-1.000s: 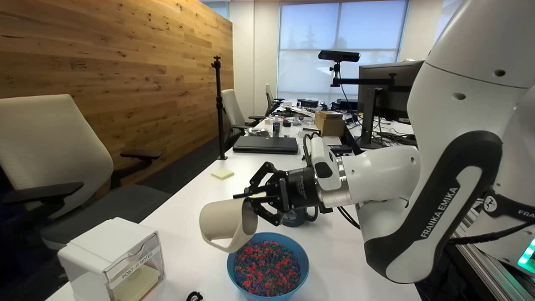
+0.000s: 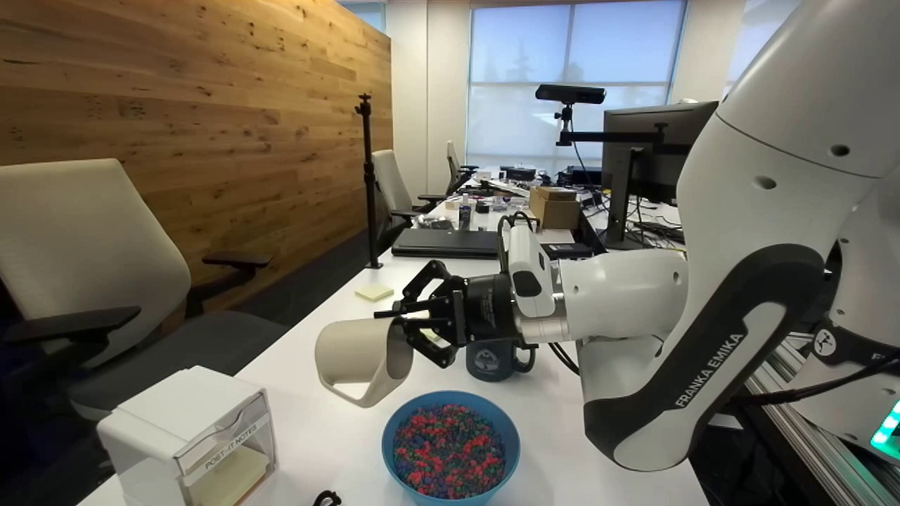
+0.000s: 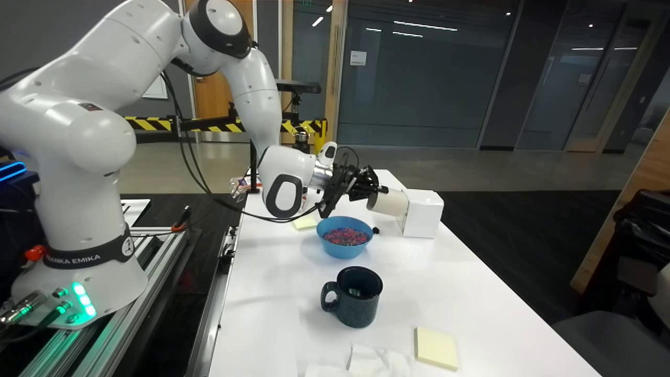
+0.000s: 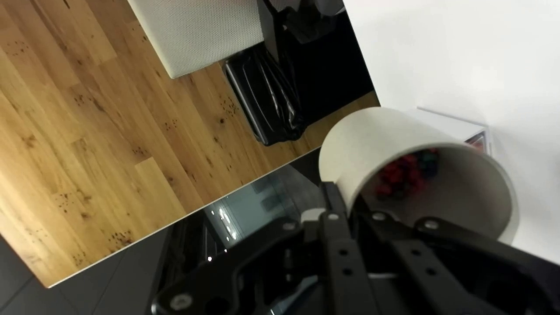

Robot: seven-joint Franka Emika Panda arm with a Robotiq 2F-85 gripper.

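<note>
A cream mug (image 2: pixel 350 355) hangs tilted on its side in the air, its mouth turned toward my arm. My gripper (image 2: pixel 396 323) is shut on the mug's wall near the rim, with one finger inside. In the wrist view, some red, green and dark pieces lie inside the mug (image 4: pixel 346 141), against its inner wall. Below and to the side of the mug, a blue bowl (image 2: pixel 389 447) stands on the white table, filled with small red, green and blue pieces. Exterior view 2 shows the mug (image 3: pixel 388 201) in front of the white box.
A white Post-it note box (image 2: pixel 181 422) stands on the table near the mug. A dark speckled mug (image 3: pixel 358 308) sits upright farther along the table, near a yellow note pad (image 3: pixel 436 347) and crumpled white paper (image 3: pixel 370 362). The table between them is clear.
In exterior view 1, my gripper and the cream mug have moved up and left, farther from the blue bowl. The mug stays tilted, and the bowl has not moved.
</note>
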